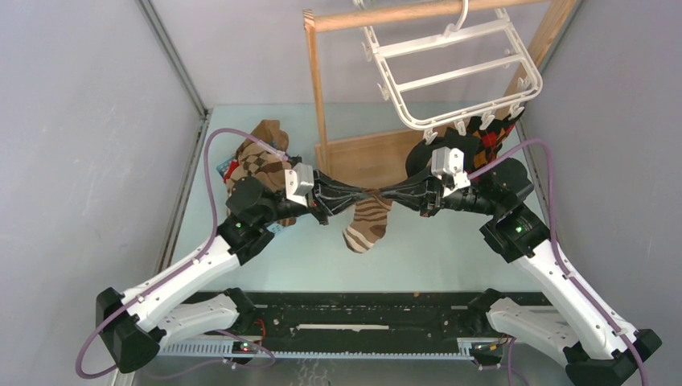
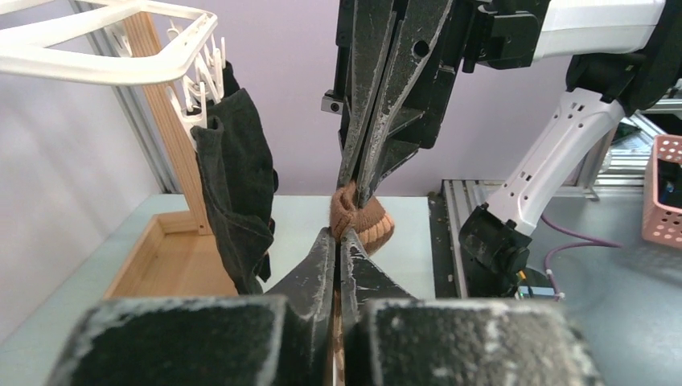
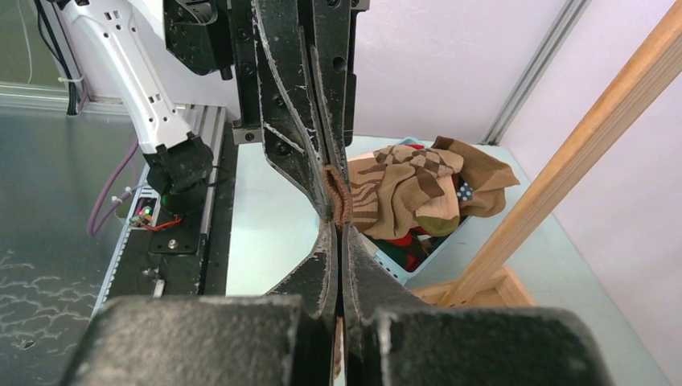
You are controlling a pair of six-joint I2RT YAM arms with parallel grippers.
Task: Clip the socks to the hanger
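A brown striped sock [image 1: 371,221] hangs toe down between the two grippers in the top view. My left gripper [image 1: 367,192] is shut on its cuff from the left, and my right gripper [image 1: 384,193] is shut on the cuff from the right. The left wrist view shows the bunched brown cuff [image 2: 354,211] at both sets of fingertips. In the right wrist view the cuff [image 3: 338,195] appears as a narrow fold. The white hanger [image 1: 450,74] hangs from a wooden rack, with dark socks [image 1: 454,149] clipped along its right front side.
A light blue basket [image 3: 394,265] heaped with brown patterned socks [image 3: 418,181] stands at the left of the table. The wooden rack's post [image 1: 318,92] rises between that basket and the hanger. The front of the table [image 1: 297,269] is clear.
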